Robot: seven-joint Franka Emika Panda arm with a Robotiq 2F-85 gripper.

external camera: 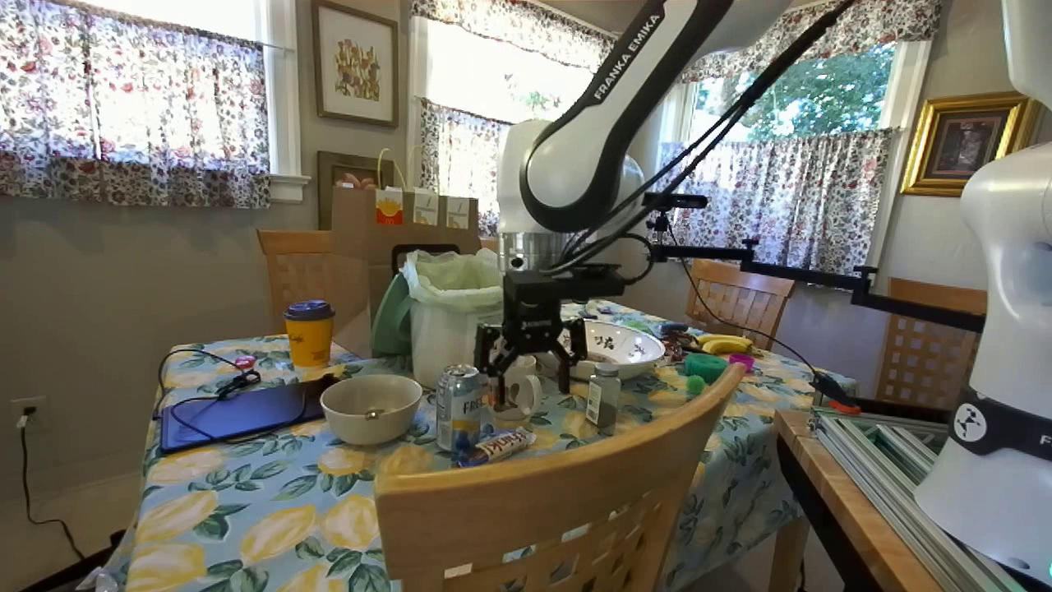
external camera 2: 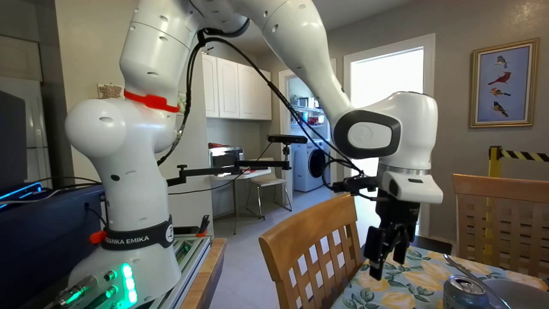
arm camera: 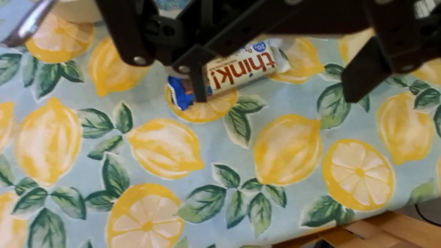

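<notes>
My gripper (external camera: 532, 395) points down over the table, its fingers open and nothing between them. In the wrist view, a think! bar (arm camera: 244, 68) with a white and blue wrapper lies on the lemon-print cloth, and the gripper's left finger (arm camera: 201, 84) covers a bit of it. Exterior view 1 shows the bar (external camera: 498, 447) below the gripper. To its left stands a silver-blue can (external camera: 459, 406); a mug is mostly hidden behind the fingers. A small grey-lidded bottle (external camera: 603, 398) is at the right. In exterior view 2 the gripper (external camera 2: 389, 268) hangs above the cloth.
A cream bowl (external camera: 371, 419) with a utensil in it sits left of the can. Farther back are a lined bin (external camera: 449, 326), a wide patterned bowl (external camera: 631, 350) and a yellow cup (external camera: 310, 340). A wooden chair (external camera: 562, 493) stands along the near table edge.
</notes>
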